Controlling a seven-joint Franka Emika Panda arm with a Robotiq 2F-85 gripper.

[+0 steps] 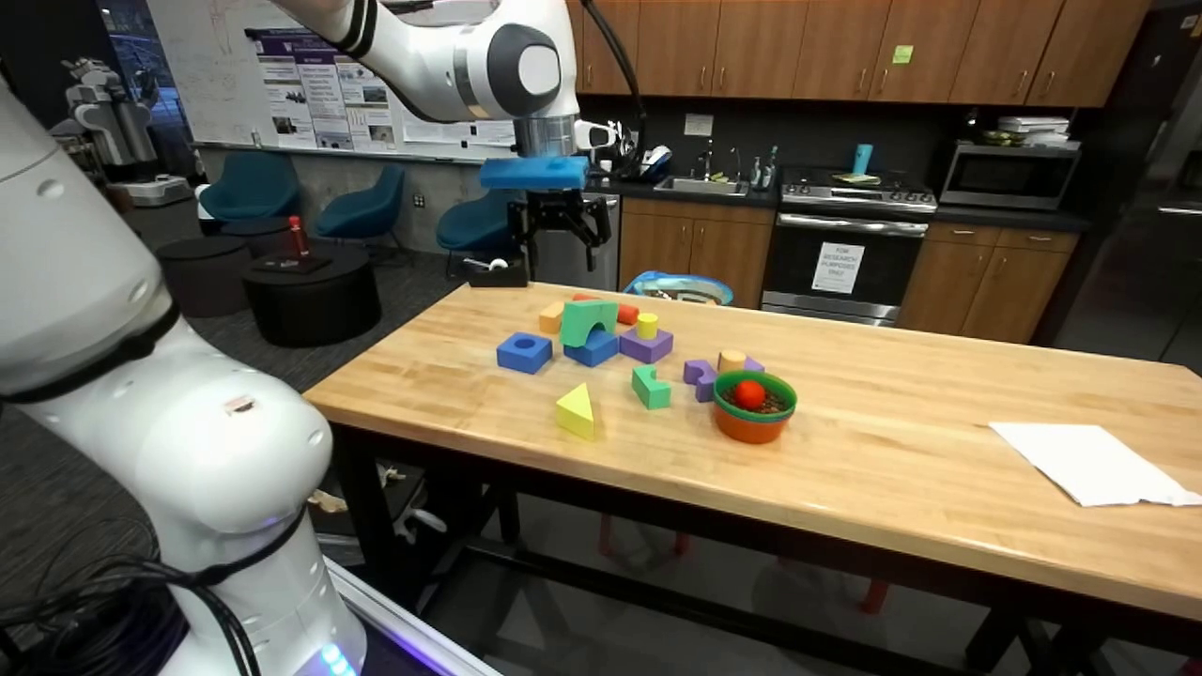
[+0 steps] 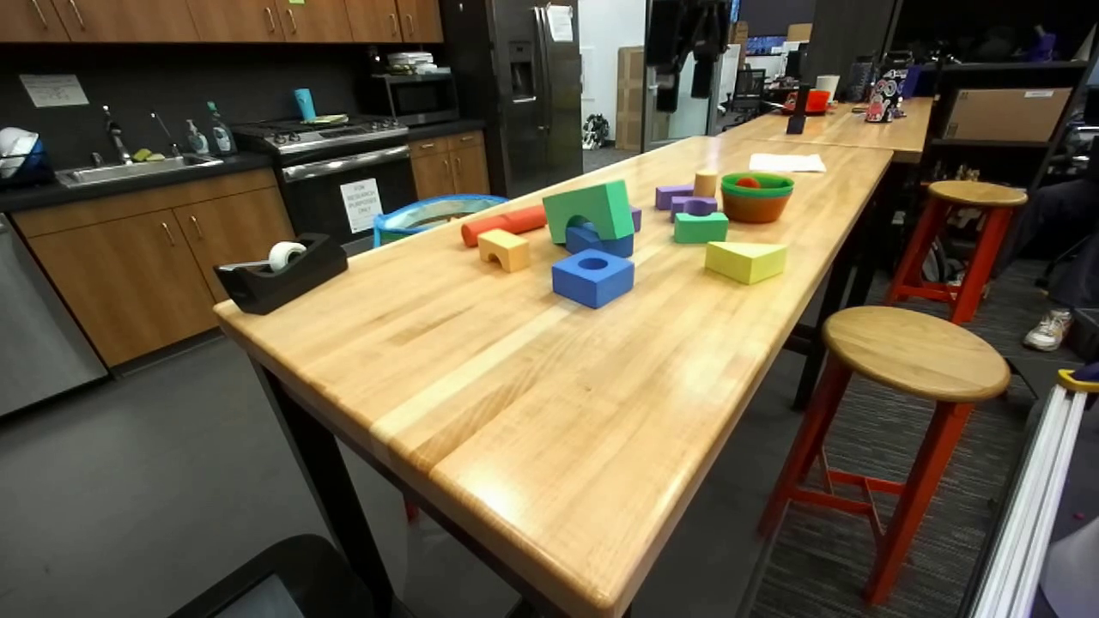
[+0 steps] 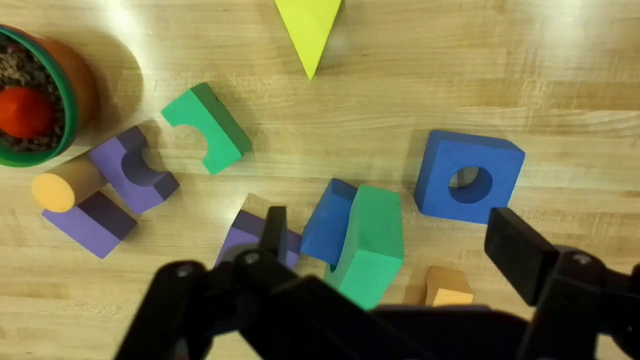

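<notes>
My gripper hangs open and empty above the table's far left part. In the wrist view its fingers are spread wide, with a green arch block showing between them, well below. That arch leans on a blue block. To the right lies a blue square block with a round hole. A small orange arch and a purple block are partly covered by the gripper. A yellow wedge and a green notched block lie apart, nearer the front.
A green-rimmed orange bowl holds dark bits and a red ball. Beside it are purple blocks and a tan cylinder. A red cylinder and tape dispenser are near the edge. The table's right side is mostly clear.
</notes>
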